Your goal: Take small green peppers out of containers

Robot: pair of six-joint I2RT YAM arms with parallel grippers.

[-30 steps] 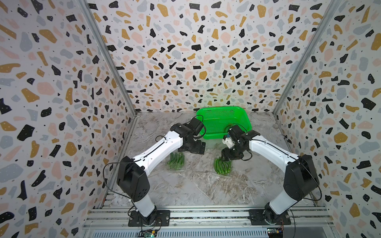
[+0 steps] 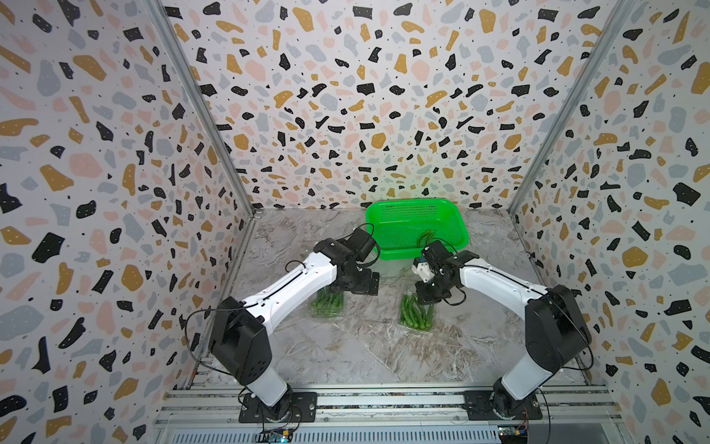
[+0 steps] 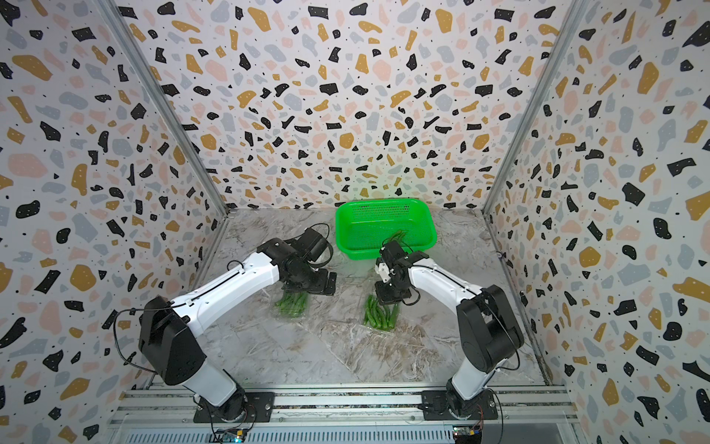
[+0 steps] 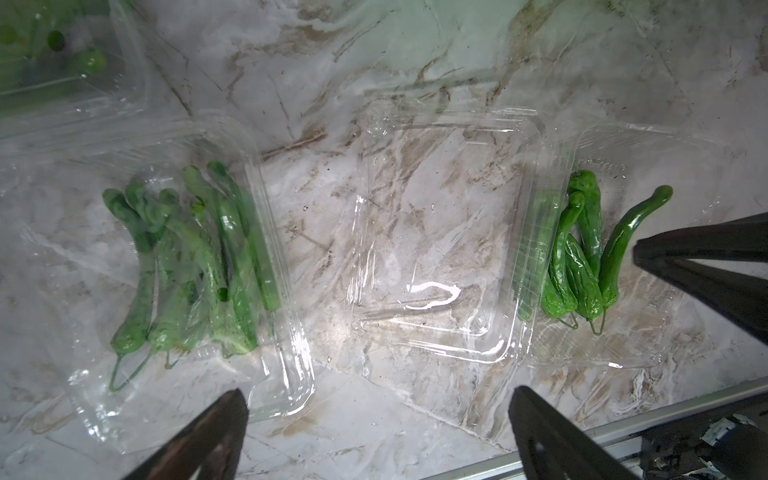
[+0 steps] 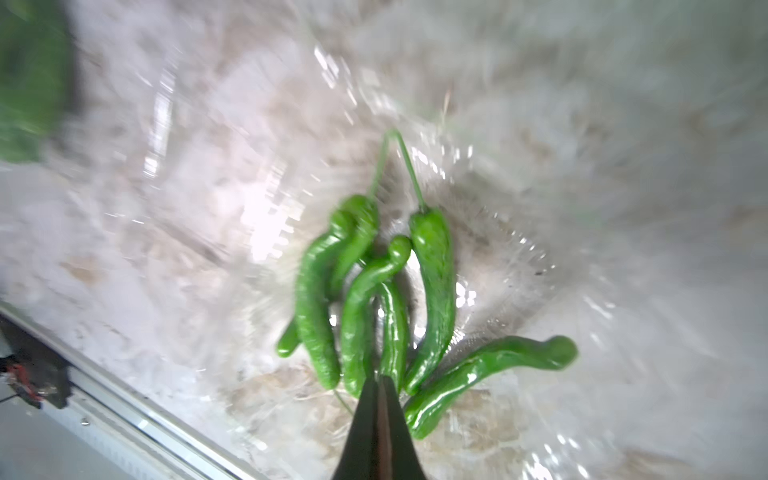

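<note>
Several small green peppers lie loose in an open clear container [image 4: 616, 364], its empty lid [image 4: 436, 352] spread to the left in the left wrist view. My right gripper is shut, its fingertips together over the near ends of these peppers, and nothing shows held between them. Another clear container [image 4: 300, 368] holds a bunch of peppers [image 4: 200, 256] under clear plastic. My left gripper stands open above the table, between the two containers, with nothing between its fingers. Whether the right fingertips touch a pepper, I cannot tell.
A green perforated basket [image 2: 458, 222] with a few peppers [image 2: 426, 235] inside stands at the back. Another clear container [image 4: 120, 96] with green contents shows at the top left of the left wrist view. The front of the table is clear.
My right gripper has dipped toward the peppers; the peppers beneath have shifted slightly. My left arm has drawn back slightly to the left.
</note>
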